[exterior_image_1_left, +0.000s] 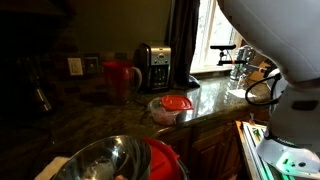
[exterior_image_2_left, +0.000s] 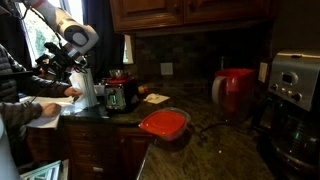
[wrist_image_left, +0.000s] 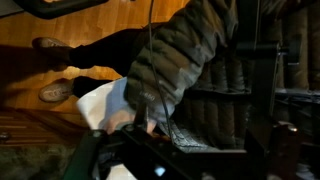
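Note:
Black fingers of my gripper stand wide apart along the bottom of the wrist view, and I see nothing gripped between them. Beyond them is a person in a dark quilted jacket (wrist_image_left: 180, 55), with a white sheet or cloth (wrist_image_left: 100, 103) near the hand. On the counter (exterior_image_2_left: 205, 155) a clear bowl carries a red lid (exterior_image_2_left: 163, 123). In exterior view 1 the same red lid (exterior_image_1_left: 176, 103) lies near the coffee maker, and my white arm (exterior_image_1_left: 285, 45) crosses the right side. The gripper is not visible in that view.
A red pitcher (exterior_image_1_left: 121, 80) stands against the back wall. In front are a metal bowl (exterior_image_1_left: 100, 160) and a red rim beside it. Exterior view 2 shows a coffee maker (exterior_image_2_left: 297, 105) at the right. Wooden floor (wrist_image_left: 100, 20) shows below the wrist camera.

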